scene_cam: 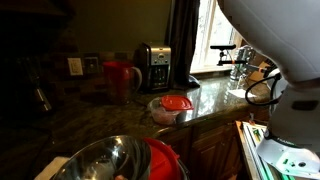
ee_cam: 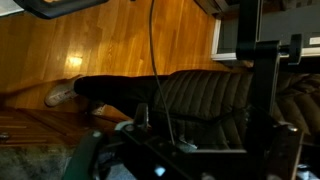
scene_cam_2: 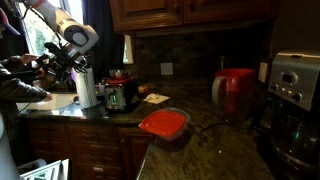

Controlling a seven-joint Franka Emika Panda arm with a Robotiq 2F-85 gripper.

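Observation:
A clear bowl (scene_cam: 163, 113) with a red lid (scene_cam: 176, 102) stands on the dark counter; the lid (scene_cam_2: 164, 122) also shows in exterior view 2. Behind it is a red pitcher (scene_cam: 121, 80). My white arm (scene_cam: 275, 60) fills the right side of exterior view 1, its gripper outside that picture. In the wrist view the dark gripper lies along the bottom edge, pointing away from the counter, over floor and a person's dark clothing. Shadow hides how the fingers stand, and no held object can be made out.
A metal bowl (scene_cam: 103, 160) sits beside a red rim at the counter's front. The toaster (scene_cam: 155, 66) stands at the back; a silver appliance (scene_cam_2: 295, 90) is at the right. Wooden floor (ee_cam: 125, 40) and a shoe (ee_cam: 62, 92) show below. Much of the counter is bare.

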